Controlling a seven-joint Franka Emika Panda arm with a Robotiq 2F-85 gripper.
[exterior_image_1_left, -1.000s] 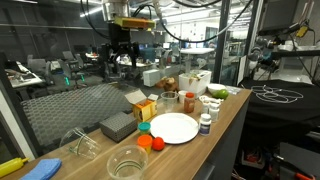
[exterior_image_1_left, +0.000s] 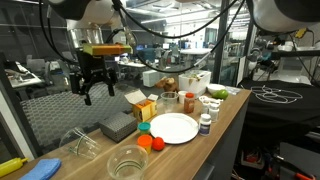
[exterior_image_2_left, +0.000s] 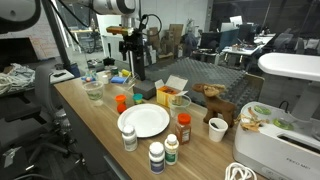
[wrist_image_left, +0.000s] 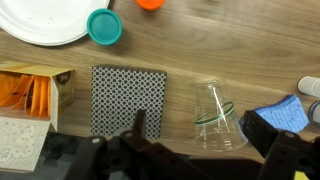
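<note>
Held high above the table, my gripper (exterior_image_1_left: 98, 93) stands open with nothing between its fingers. Beneath it in the wrist view, a clear glass (wrist_image_left: 216, 112) lies on its side on the wood, in the gap between the fingers as seen from above. The dark grey textured box (wrist_image_left: 125, 92) is left of the glass, and a folded blue cloth (wrist_image_left: 285, 113) is to its right. Exterior view 1 shows the same glass (exterior_image_1_left: 80, 143) near the table's far-left edge, well below the fingers and apart from them.
A clear round container (exterior_image_1_left: 128, 160) stands at the near edge. Around the white plate (exterior_image_1_left: 175, 127) are a teal cup (exterior_image_1_left: 144, 128), orange cups (exterior_image_1_left: 145, 141), an open orange box (exterior_image_1_left: 143, 105) and several bottles. Bare wood lies between the glass and the near edge.
Over the last second my gripper has moved leftward and lower in exterior view 1, staying open. The objects on the table have not moved.
</note>
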